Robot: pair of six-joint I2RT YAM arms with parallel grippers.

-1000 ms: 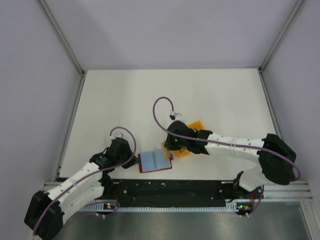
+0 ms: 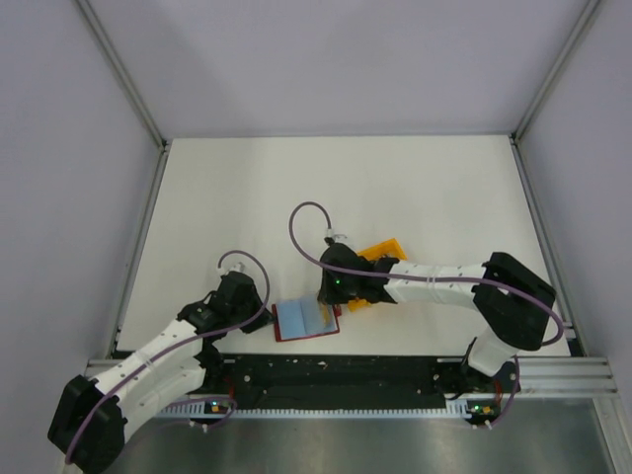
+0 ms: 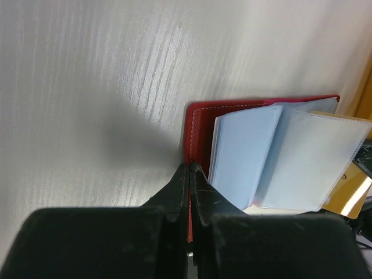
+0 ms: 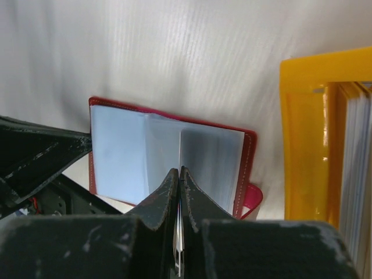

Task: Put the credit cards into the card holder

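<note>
The card holder (image 2: 296, 321), red-covered with pale clear pages, lies open near the front edge. My left gripper is shut at its left edge, a strip of the red cover showing between the fingers. Above the right half of the holder, my right gripper is shut on a gold card, which stands nearly edge-on as a thin line in the right wrist view. The left wrist view shows the gold card (image 3: 350, 189) partly behind a raised clear page (image 3: 311, 157). How far it sits in the sleeve I cannot tell.
An orange-yellow box (image 4: 299, 145) holding several upright cards (image 4: 356, 168) stands just right of the holder. A red flap (image 4: 253, 196) sticks out at the holder's right edge. The table (image 2: 296, 178) behind is clear.
My right gripper moved a little left with the gold card, over the holder's right half. The left arm and the holder have stayed in place.
</note>
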